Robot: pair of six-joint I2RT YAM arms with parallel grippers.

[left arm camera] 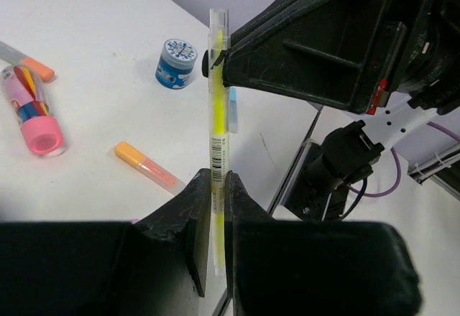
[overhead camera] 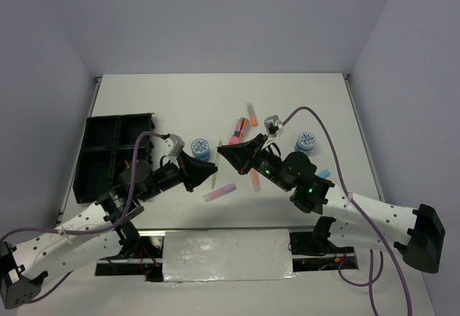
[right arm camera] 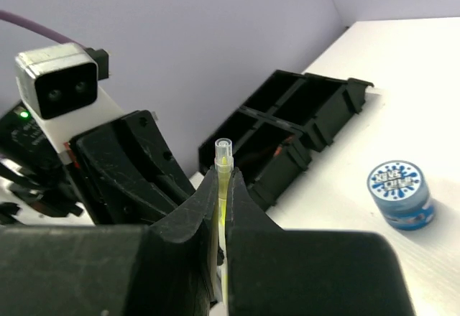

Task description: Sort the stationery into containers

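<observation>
A slim yellow pen (left arm camera: 219,115) with a clear cap stands almost upright in the left wrist view, held in the air. My right gripper (overhead camera: 218,149) is shut on its upper part. Lower down, the pen passes between the fingertips of my left gripper (overhead camera: 215,166); these lie close along both sides of it, and whether they press on it cannot be told. In the right wrist view the pen's tip (right arm camera: 223,151) shows above the right fingers. The black compartment container (overhead camera: 92,143) stands at the left of the table; one compartment holds something small and reddish.
Blue-lidded jars (overhead camera: 200,149) (overhead camera: 305,142) stand on either side of the grippers. Around the middle lie a pink-capped tube of coloured sticks (overhead camera: 239,130), a pink-purple stick (overhead camera: 219,192) and orange-ended sticks (overhead camera: 252,113) (overhead camera: 255,180). The far table is clear.
</observation>
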